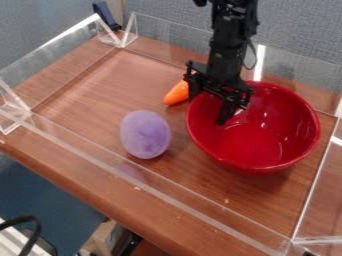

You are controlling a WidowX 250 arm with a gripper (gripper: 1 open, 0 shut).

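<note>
My black gripper point(217, 86) reaches down from the top centre to the rim and inside of a red bowl point(261, 140), over its back-left edge; whether its fingers hold anything is unclear. An orange carrot point(177, 94) lies on the wooden surface just left of the gripper, partly hidden behind it. A purple oval object point(144, 134) lies left of the bowl, apart from it.
The wooden tabletop point(94, 95) is clear at the left and back left. Transparent low walls edge the work area. A grey wall stands behind.
</note>
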